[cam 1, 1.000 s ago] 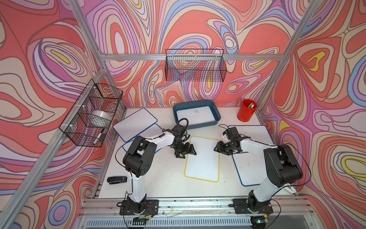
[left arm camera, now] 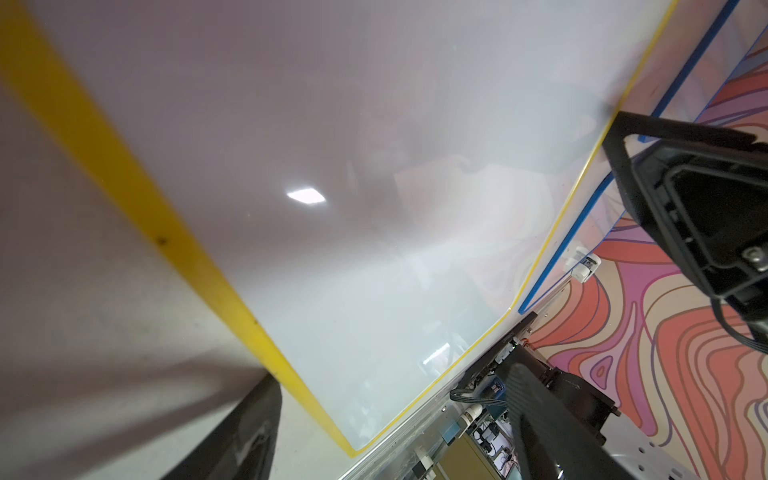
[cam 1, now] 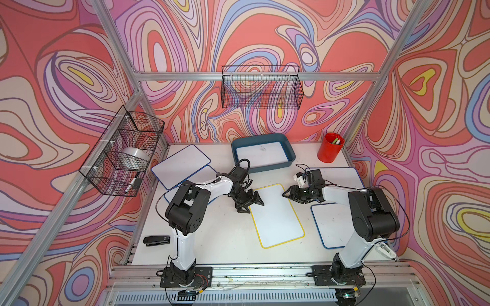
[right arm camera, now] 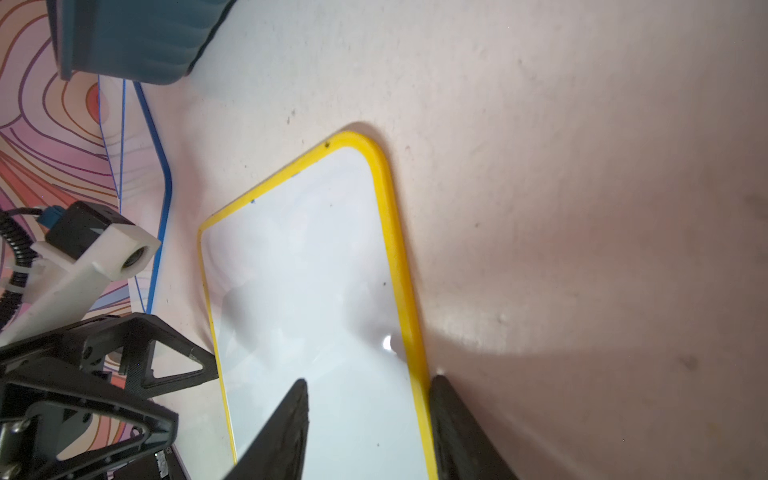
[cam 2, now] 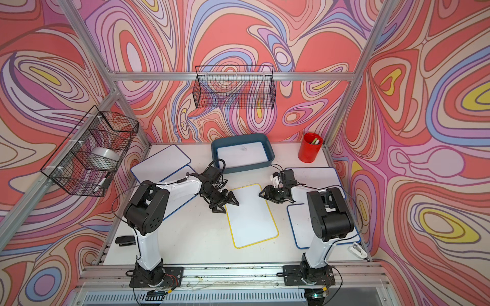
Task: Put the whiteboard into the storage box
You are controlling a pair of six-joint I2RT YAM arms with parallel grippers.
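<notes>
The yellow-edged whiteboard [cam 1: 275, 219] lies flat on the table centre, in front of the dark teal storage box [cam 1: 262, 165], which has a white board inside. My left gripper [cam 1: 250, 205] is low at the board's left edge; in the left wrist view its fingertips are spread on either side of that yellow edge. My right gripper stands open at the board's right edge, one fingertip against the yellow rim and the other above the white surface.
Blue-edged boards [cam 1: 181, 165] lie on the left and on the right [cam 1: 331, 224]. A red bucket [cam 1: 330, 148] stands back right, a black eraser [cam 1: 156, 240] front left. Wire baskets hang on the walls.
The yellow-edged board has turned, its near end swinging to the right and toward the front. My right gripper has moved slightly left and back; the left barely moved.
</notes>
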